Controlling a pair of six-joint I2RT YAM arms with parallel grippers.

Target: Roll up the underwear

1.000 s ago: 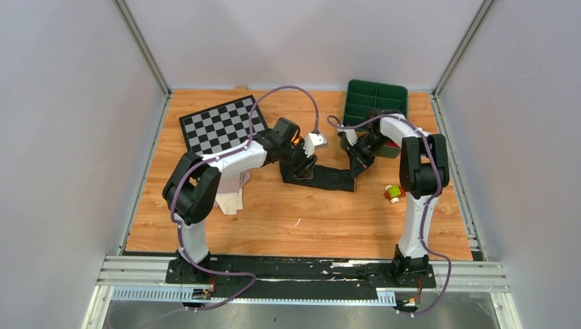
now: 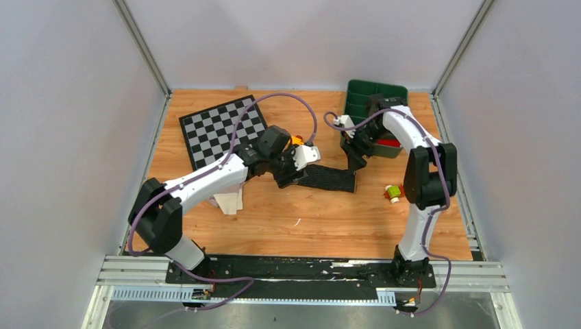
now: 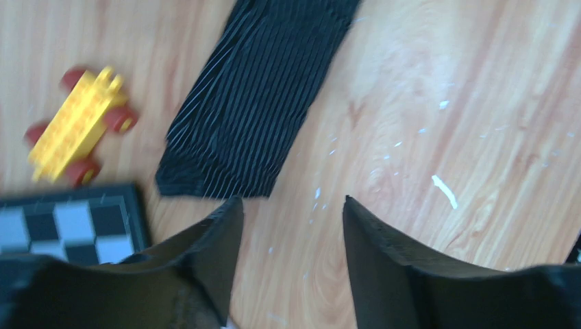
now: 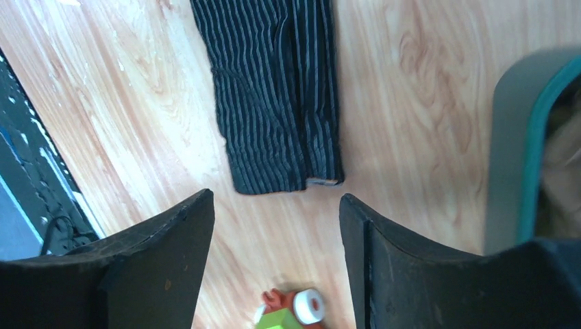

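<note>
The dark striped underwear point(image 2: 325, 178) lies flat on the wooden table in a long folded strip between the grippers. My left gripper hangs above its left end, fingers apart and empty; in the left wrist view that end is just beyond the fingertips. My right gripper is raised over the right end, open and empty, with the underwear's short edge point(image 4: 267, 185) just ahead of its fingertips.
A checkerboard point(image 2: 223, 127) is at back left, a yellow toy car point(image 3: 75, 127) near it, pale cloths point(image 2: 228, 200) left. A green bin point(image 2: 370, 89) stands back right, another toy point(image 2: 393, 193) right. The front middle is clear.
My left gripper has shifted left, away from the middle of the underwear. My right gripper has lifted a little from the right end.
</note>
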